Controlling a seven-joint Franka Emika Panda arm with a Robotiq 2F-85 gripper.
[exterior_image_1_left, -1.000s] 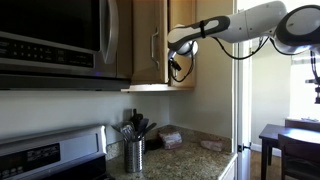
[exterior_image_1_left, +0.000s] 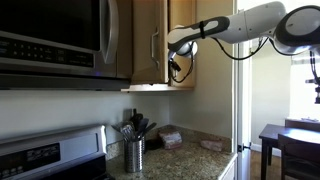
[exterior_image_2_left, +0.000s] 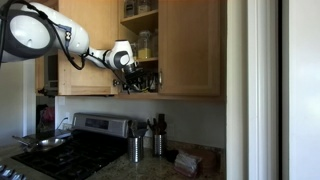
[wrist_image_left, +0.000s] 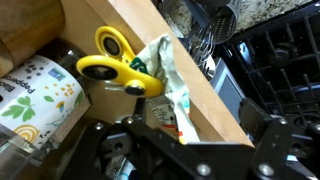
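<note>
My gripper is open at the cabinet shelf, its dark fingers (wrist_image_left: 262, 138) set wide apart. Between and beyond them in the wrist view lies a crumpled whitish packet (wrist_image_left: 172, 80), close to the shelf's front edge. Yellow scissor-like handles (wrist_image_left: 112, 68) rest against that packet. I cannot tell whether either finger touches it. In exterior view 1 the gripper (exterior_image_1_left: 178, 66) is partly hidden by the cabinet door (exterior_image_1_left: 146, 42). Exterior view 2 has the gripper (exterior_image_2_left: 134, 76) at the lowest shelf of the open cabinet.
A jar with a printed label (wrist_image_left: 38, 110) stands left of the handles. Other jars (exterior_image_2_left: 146, 45) fill the shelf above. Cabinet doors (exterior_image_2_left: 191, 50) flank the opening. Below are the stove (exterior_image_2_left: 85, 145), a utensil holder (exterior_image_1_left: 135, 155) and the counter (exterior_image_1_left: 185, 163).
</note>
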